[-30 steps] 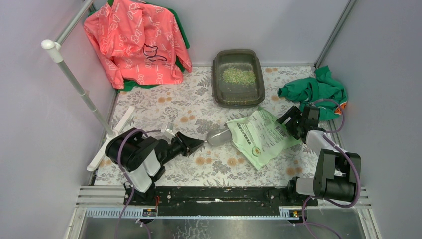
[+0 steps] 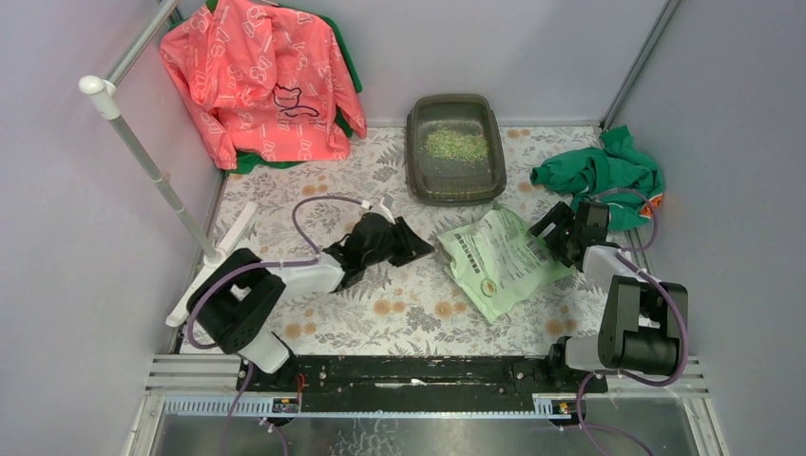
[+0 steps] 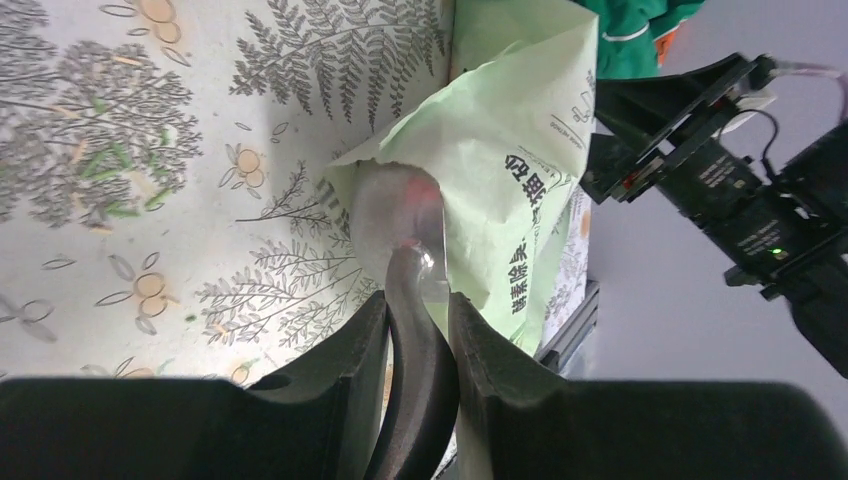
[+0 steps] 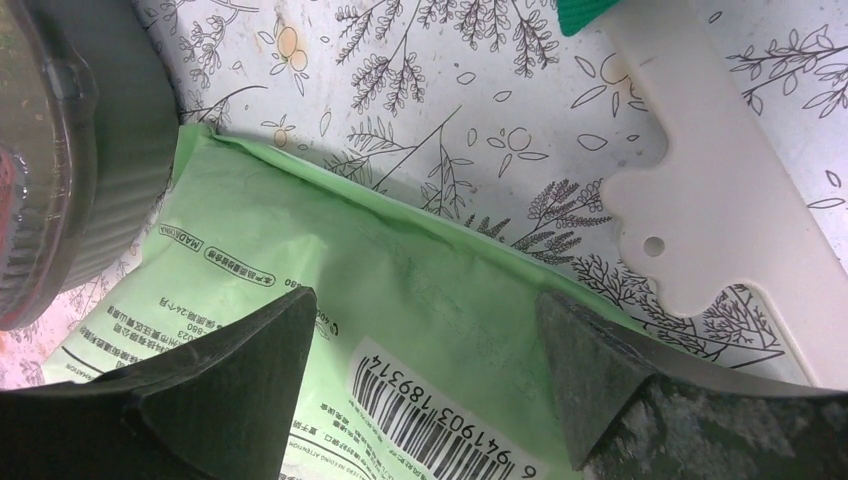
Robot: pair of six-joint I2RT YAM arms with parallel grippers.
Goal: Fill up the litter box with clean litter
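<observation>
My left gripper is shut on the dark handle of a metal scoop (image 3: 395, 215). The scoop's front meets the open mouth of the green litter bag (image 3: 520, 190), with its tip partly hidden by the bag's edge. In the top view the bag (image 2: 504, 261) extends to the left from my right gripper (image 2: 553, 236), which holds it. The right gripper holds the bag by its printed side, and its wide-set fingers (image 4: 220, 390) show on either side of the barcode. Behind the bag is the dark litter box (image 2: 456, 176), a patch of green litter (image 2: 456, 144) on its bottom.
A green cloth (image 2: 604, 176) lies at the back right, near the right arm. A pink garment (image 2: 266, 85) hangs at the back left, beside a white pole stand (image 2: 143, 152). Patterned floor (image 2: 333, 214) is clear between the left arm and the box.
My left gripper has moved rightward and toward the back, bringing the scoop up to the bag's mouth. The bag's open end has shifted slightly. The right arm has moved slightly down.
</observation>
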